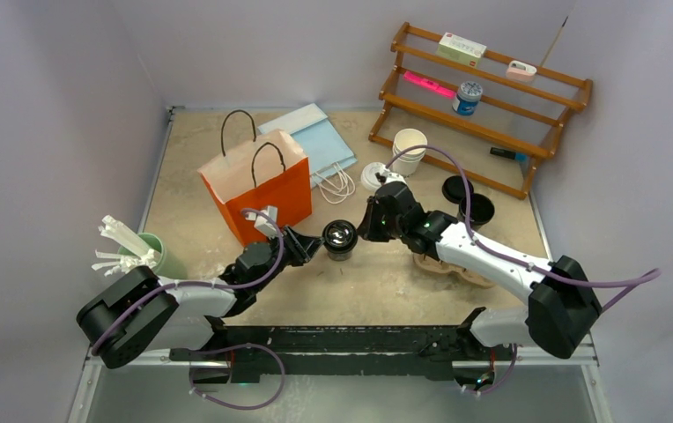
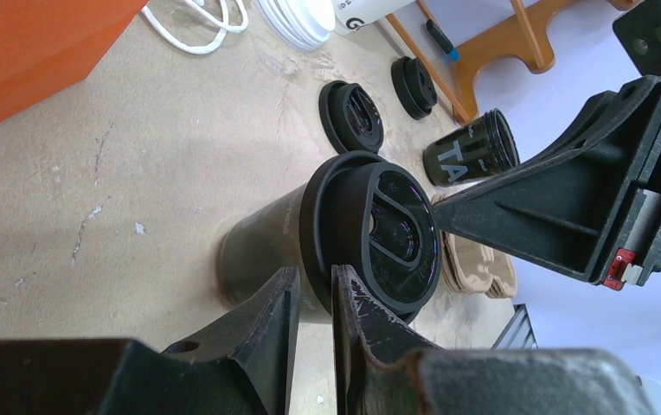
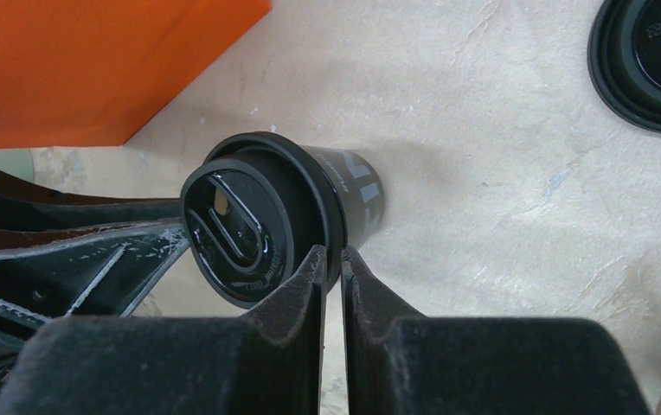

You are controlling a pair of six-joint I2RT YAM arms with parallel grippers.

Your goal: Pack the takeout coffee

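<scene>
A dark coffee cup (image 2: 262, 242) stands in the middle of the table with a black lid (image 1: 340, 233) on it. My left gripper is at its left, fingertips at the lid's rim, slightly parted; whether it grips is unclear. My right gripper is at the cup's right, shut, fingertips by the lid's rim in the right wrist view. An orange paper bag (image 1: 267, 207) stands upright behind and left of the cup, handles up.
Spare black lids (image 2: 353, 117), a dark cup (image 1: 477, 207), white cups (image 1: 408, 150) and a cardboard carrier (image 1: 452, 271) are on the right. A green holder (image 1: 170, 264) stands left. A wooden rack (image 1: 483, 123) is at the back. Front table is clear.
</scene>
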